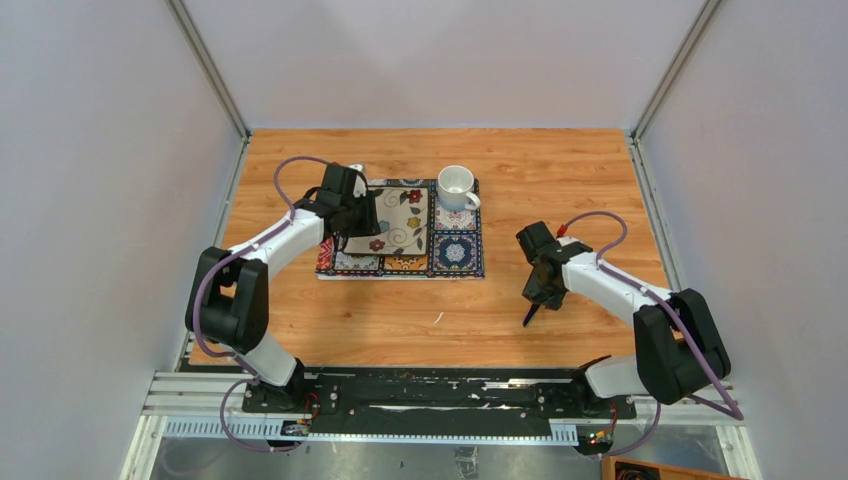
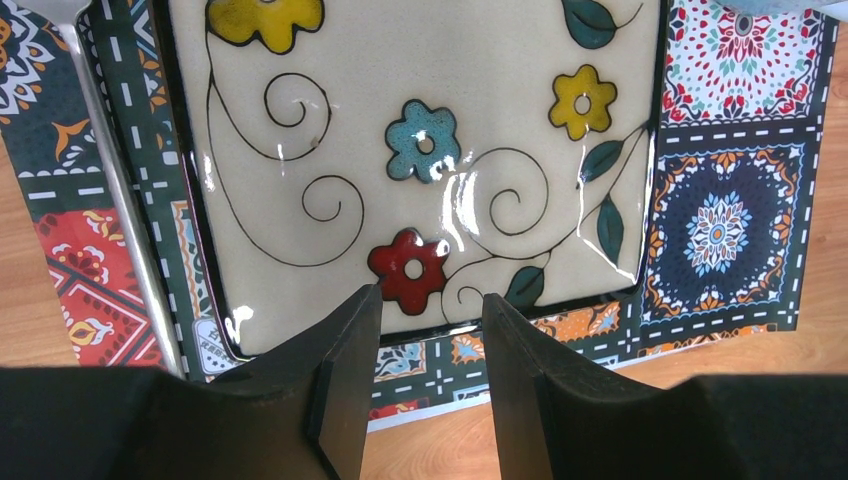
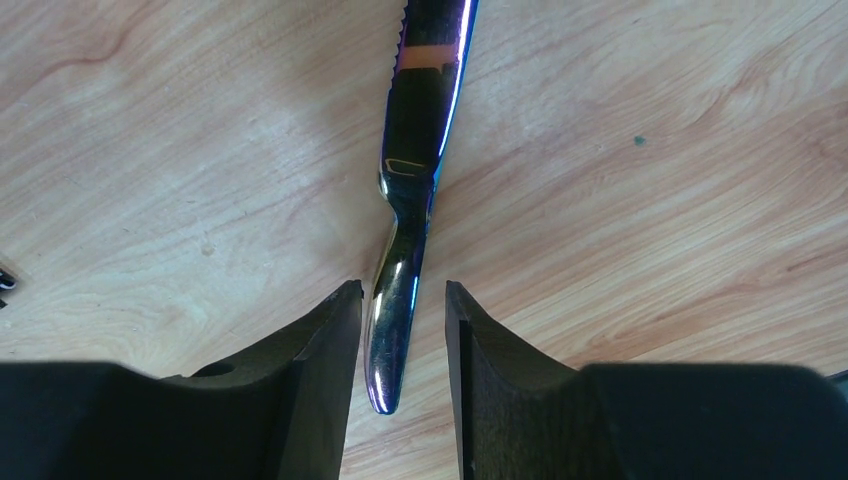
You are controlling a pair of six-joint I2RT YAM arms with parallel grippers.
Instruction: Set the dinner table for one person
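On the patterned placemat (image 1: 455,268) sits a square plate painted with flowers (image 1: 405,236). A white mug (image 1: 455,187) stands at the mat's back right corner. In the left wrist view a fork (image 2: 125,200) lies on the mat along the plate's left side. My left gripper is over the plate's near edge, part open, with nothing between its fingers. A shiny dark knife (image 3: 408,200) lies on bare wood to the mat's right. My right gripper is open above its handle, one finger at each side of it.
Bare table (image 1: 400,335) stretches in front of the mat, with a small pale scrap (image 1: 438,318) on it. In the right wrist view, a small dark object (image 3: 6,281) shows at the left edge. Walls enclose the back and sides.
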